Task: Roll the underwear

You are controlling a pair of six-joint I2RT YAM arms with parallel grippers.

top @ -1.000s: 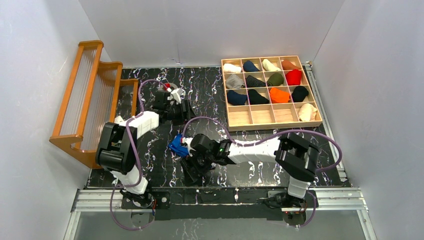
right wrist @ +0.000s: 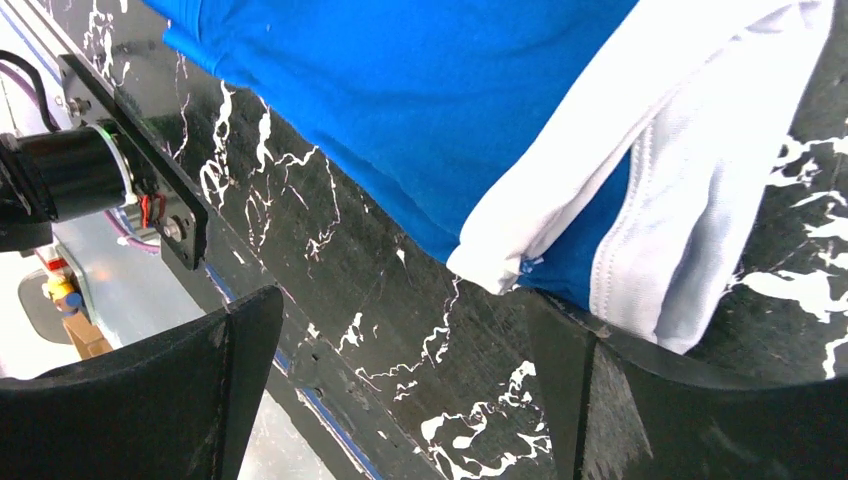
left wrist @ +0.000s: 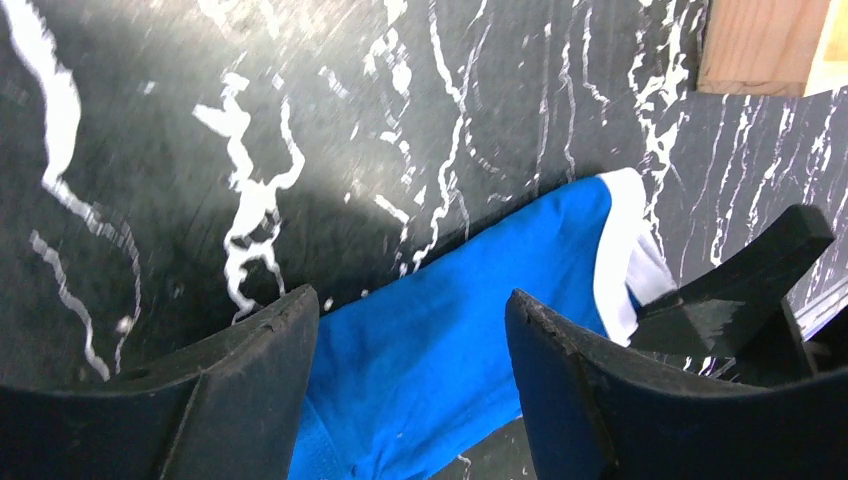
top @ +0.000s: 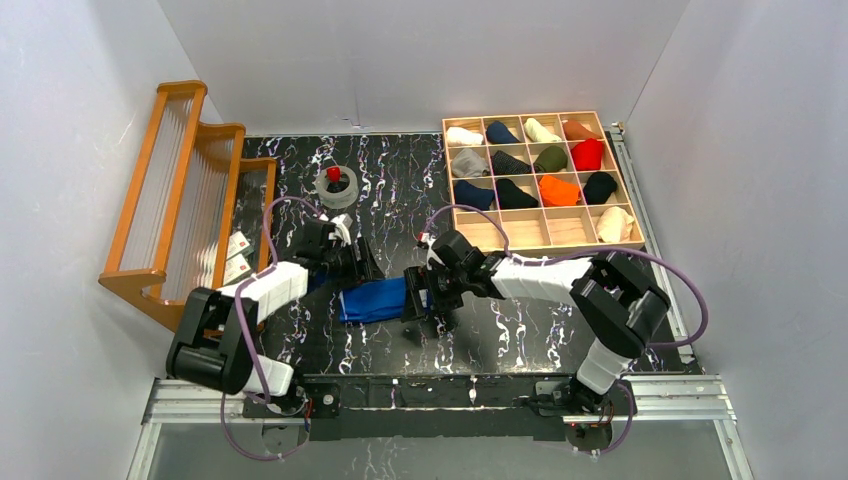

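Observation:
Blue underwear (top: 372, 301) lies folded into a flat band on the dark marbled table, its white waistband (right wrist: 560, 180) at the right end. Over the band's far left side, my left gripper (top: 368, 262) stands open; in the left wrist view blue cloth (left wrist: 440, 320) shows below and between its fingers, not clamped. My right gripper (top: 413, 294) is above the waistband end, open, and in the right wrist view one finger (right wrist: 600, 390) touches or overlaps the white band's near edge. Bare table lies between its fingertips. Part of the cloth is hidden under the grippers.
A wooden divided box (top: 525, 233) with several rolled garments stands at the back right, some front compartments empty. A grey tape roll (top: 336, 187) sits at the back left, beside a wooden rack (top: 187, 190). Table to the right front is clear.
My left gripper has come nearer, towards the cloth. The right gripper has moved right and slightly back. More of the blue underwear is visible, lying as a flatter, longer band.

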